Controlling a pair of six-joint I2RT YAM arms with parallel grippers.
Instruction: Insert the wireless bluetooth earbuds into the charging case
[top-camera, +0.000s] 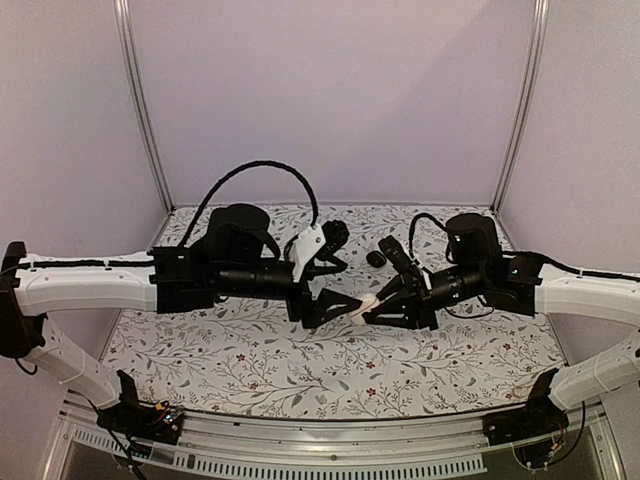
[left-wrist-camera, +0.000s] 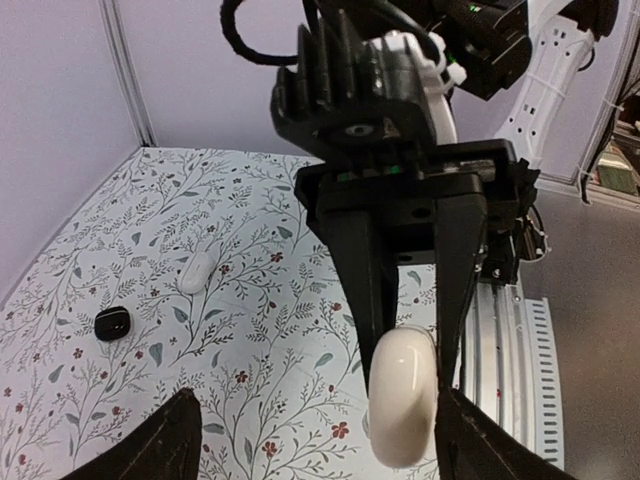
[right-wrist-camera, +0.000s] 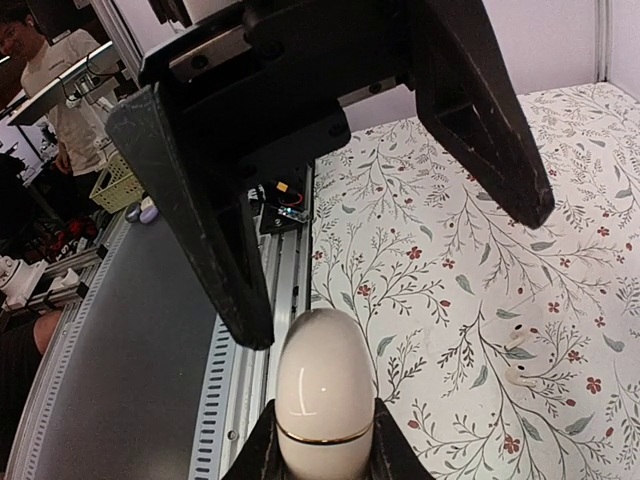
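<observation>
The white charging case (top-camera: 365, 310) is held upright in my right gripper (top-camera: 380, 308), which is shut on it; in the left wrist view the white case (left-wrist-camera: 402, 390) sits between that gripper's black fingers, and in the right wrist view it (right-wrist-camera: 325, 380) shows a thin seam near its lower part. My left gripper (top-camera: 335, 305) stands part open beside the case, its fingertips (left-wrist-camera: 170, 440) on either side in the lower corners of its own wrist view. Whether it touches the case is unclear.
A small black object (top-camera: 376, 259) lies on the floral table behind the grippers. A white oblong object (left-wrist-camera: 197, 270) lies near it in the left wrist view. The front of the table (top-camera: 250, 370) is clear.
</observation>
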